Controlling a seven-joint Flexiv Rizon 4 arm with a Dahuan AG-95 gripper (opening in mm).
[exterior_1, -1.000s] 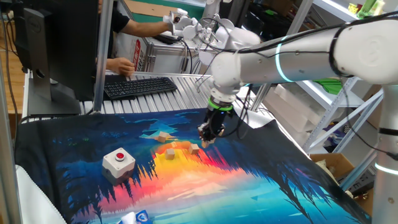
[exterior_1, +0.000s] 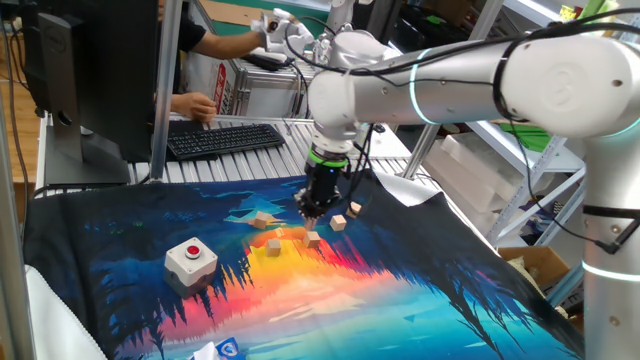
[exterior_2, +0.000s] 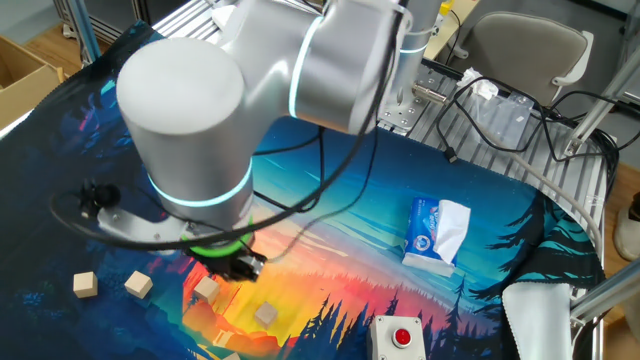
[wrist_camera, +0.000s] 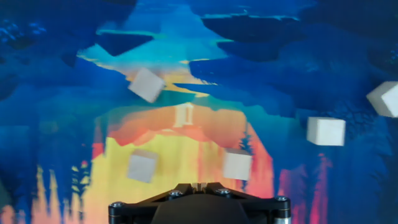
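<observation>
Five small pale wooden cubes are scattered on the printed cloth (exterior_1: 400, 310). In the wrist view, one cube (wrist_camera: 237, 164) lies just beyond my gripper, slightly right of its tips. Another cube (wrist_camera: 142, 165) is to the left, and a tilted cube (wrist_camera: 147, 85) lies farther off. To the right are a cube (wrist_camera: 326, 131) and one cut by the frame edge (wrist_camera: 384, 99). My gripper appears shut, with no cube visible between its fingers. From the first exterior view, the gripper (exterior_1: 309, 221) points down above the cloth, close to a cube (exterior_1: 311, 240).
A grey box with a red button (exterior_1: 191, 266) stands on the cloth, and a blue tissue pack (exterior_2: 436, 236) lies nearer the front in the first exterior view. Behind the cloth are a keyboard (exterior_1: 225, 142), a monitor (exterior_1: 95, 90) and a person's hand (exterior_1: 195, 106). The cloth's middle is mostly clear.
My arm and gripper have moved left in the first exterior view, from over the right-hand cubes towards the middle ones. Two right-hand cubes have come into sight. No cube has visibly shifted.
</observation>
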